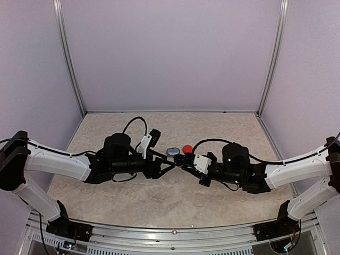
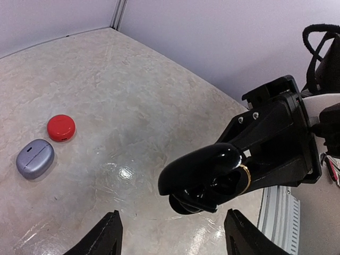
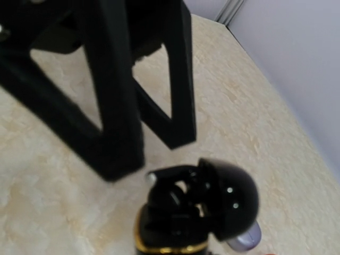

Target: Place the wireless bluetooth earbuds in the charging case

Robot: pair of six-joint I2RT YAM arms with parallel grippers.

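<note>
The black earbud case with a gold band is held in my right gripper, shut on it. In the right wrist view the case shows its dark glossy lid and inner parts. My left gripper stands open beside the case; in the left wrist view its two fingertips are below the case, apart with nothing between them, and in the right wrist view they hang just above it. I cannot tell whether any earbud is inside the case.
A grey oval object and a red round object lie on the tabletop behind the grippers. The front of the table is clear.
</note>
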